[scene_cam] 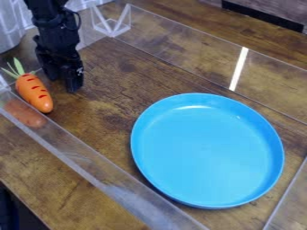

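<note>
A dark robot arm reaches in from the top left, its gripper (63, 75) low over the wooden table (120, 81), just right of an orange toy carrot (35, 93) with green leaves. The gripper looks open, though its dark fingers are hard to make out; I see nothing held in it. A large round blue plate (206, 148) lies on the right of the table.
Clear plastic walls border the workspace at the lower left, right and back. A white strip (239, 68) lies at the back right. The middle of the table between gripper and plate is bare.
</note>
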